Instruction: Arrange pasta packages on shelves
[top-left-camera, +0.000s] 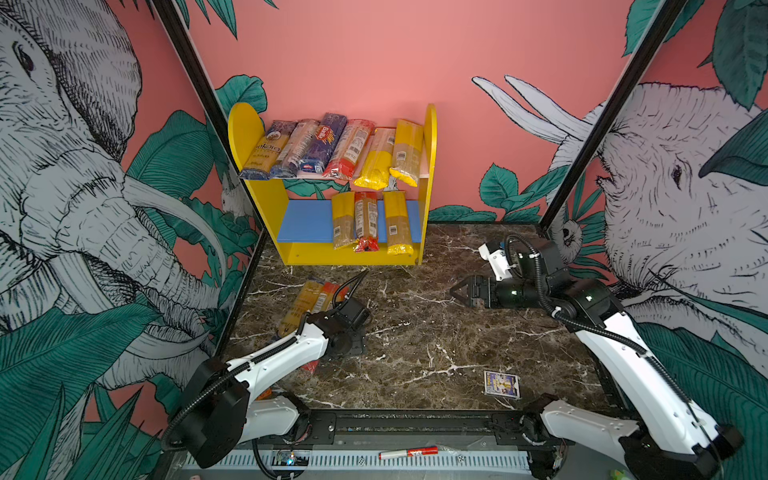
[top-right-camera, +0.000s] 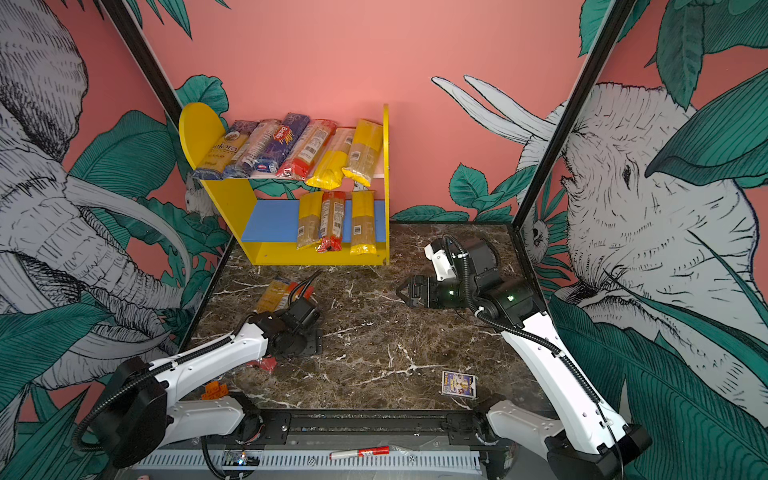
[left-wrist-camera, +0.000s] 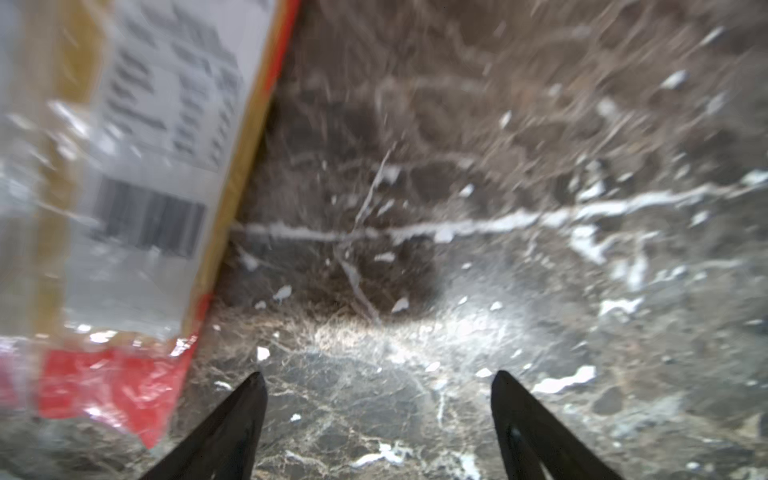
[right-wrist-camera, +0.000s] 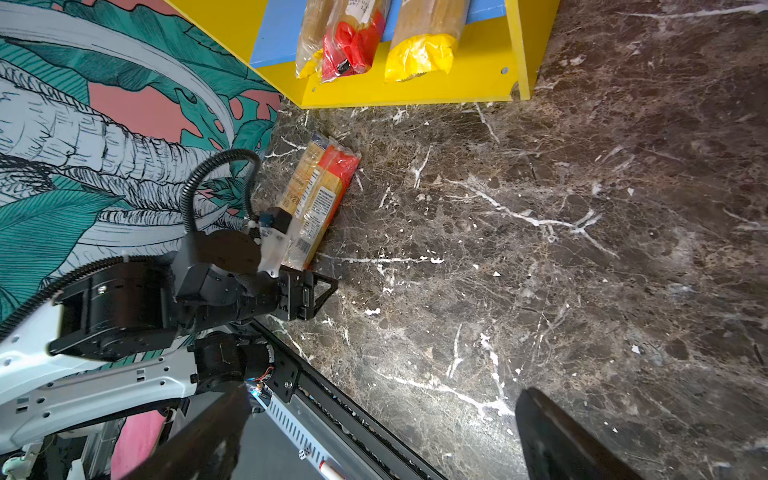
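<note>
Two pasta packages lie side by side on the marble table at left, a brown-yellow one (right-wrist-camera: 301, 182) and a red-ended one (right-wrist-camera: 324, 204). My left gripper is part open just right of the red-ended package (left-wrist-camera: 152, 176), with only bare marble between its fingers. In the top left view the left arm covers part of both packages. Over the right half of the table, my right gripper (top-left-camera: 457, 291) stands open and empty. The yellow shelf (top-left-camera: 276, 216) holds several packages on its upper level and three, including a red one (top-left-camera: 365, 220), on the blue lower level (top-left-camera: 304, 220).
A small card (top-left-camera: 501, 384) lies near the table's front right. Blue lower shelf space is bare on the left and in a gap between the red package and the rightmost yellow one (top-left-camera: 397, 222). The middle of the table is clear.
</note>
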